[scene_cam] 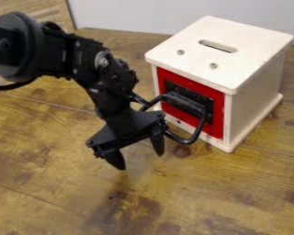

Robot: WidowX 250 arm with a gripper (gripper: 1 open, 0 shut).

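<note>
My black gripper (137, 154) hangs low over the wooden floor at the centre left, pointing down with its two fingertips apart and nothing seen between them. To its right stands a white box (252, 87) with a red front panel (169, 83). A black fitting (190, 99) on that panel carries a black curved handle or tube (198, 124) that reaches down beside my gripper. Whether my gripper touches it cannot be told.
The wooden surface (137, 207) is clear in front of me and to the lower left. A pale wooden board and a white wall stand at the back.
</note>
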